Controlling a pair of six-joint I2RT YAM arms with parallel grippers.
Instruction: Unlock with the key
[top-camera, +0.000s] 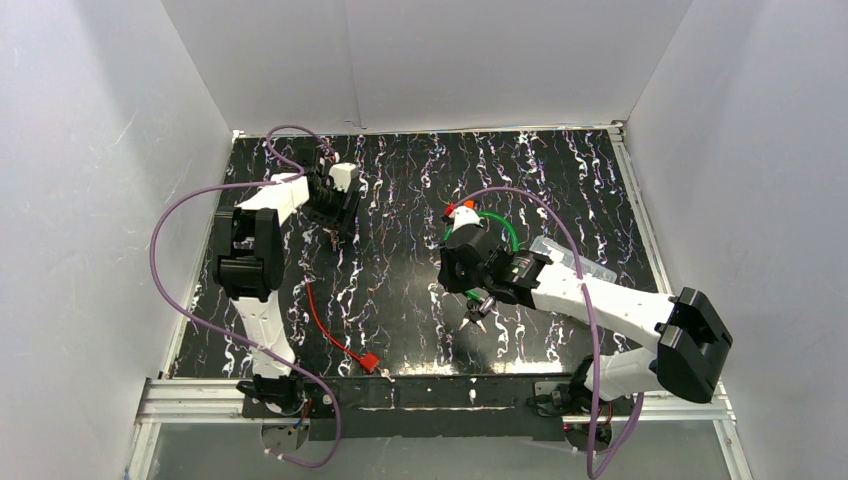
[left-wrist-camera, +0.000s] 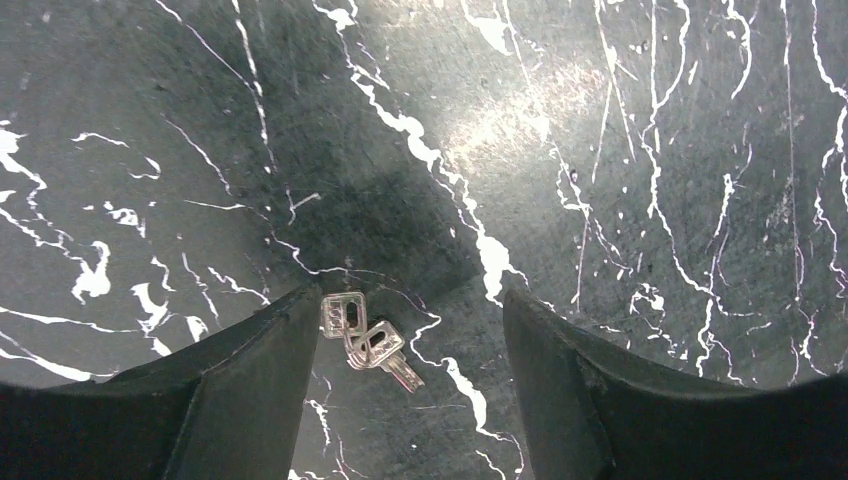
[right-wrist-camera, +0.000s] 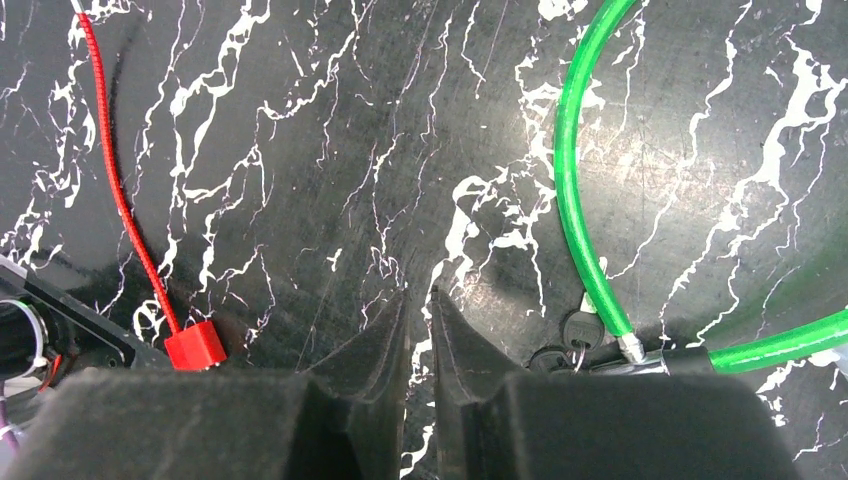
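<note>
Two small silver keys (left-wrist-camera: 362, 338) joined by a ring lie flat on the marbled table, seen in the left wrist view. My left gripper is open around that area, the keys lying nearer its left finger and not gripped. A green cable lock (right-wrist-camera: 568, 170) lies curved on the table, its lock body (right-wrist-camera: 640, 366) at the lower right of the right wrist view. Dark-headed keys (right-wrist-camera: 582, 332) sit beside that body. To the left of the lock, my right gripper is shut, its fingertips close together with nothing visible between them.
A red cable (top-camera: 315, 312) with a red block (top-camera: 369, 362) lies at the front left, a small key (top-camera: 386, 374) by the block. A clear container (top-camera: 565, 258) stands on the right, partly behind the right arm. The table's back middle is clear.
</note>
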